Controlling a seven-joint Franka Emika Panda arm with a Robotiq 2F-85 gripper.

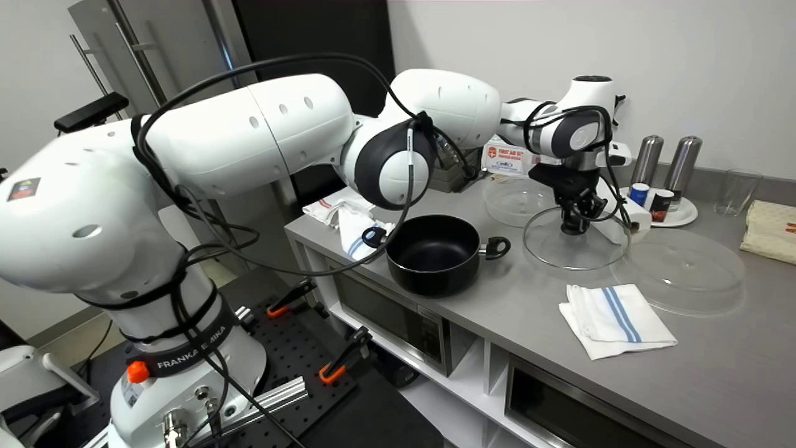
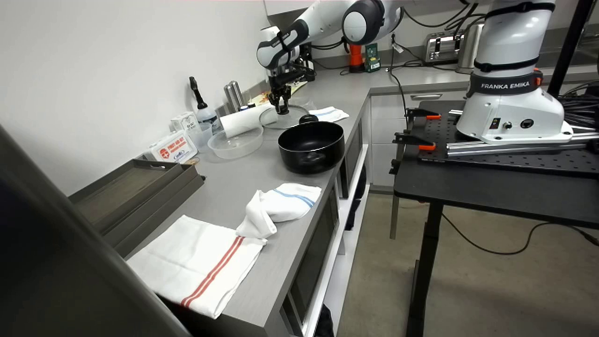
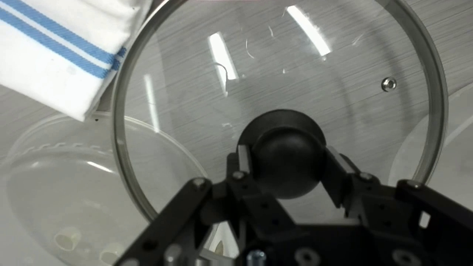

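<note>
The round glass lid (image 1: 552,250) with a metal rim hangs level, apparently just above the counter. My gripper is shut on the lid's black knob (image 3: 288,166), with a finger on either side of it. In exterior view 2 the gripper (image 2: 282,106) holds the lid (image 2: 287,119) beyond the pot, near the wall. The black pot (image 1: 434,254) stands uncovered on the counter, to the left of the lid in exterior view 1; its inside is empty there.
A folded blue-striped towel (image 1: 617,317) and clear plastic covers (image 1: 683,265) lie close to the lid. Behind it are a paper towel roll (image 2: 238,123) and a plate (image 1: 683,215) with shakers. More towels (image 2: 281,203) lie past the pot.
</note>
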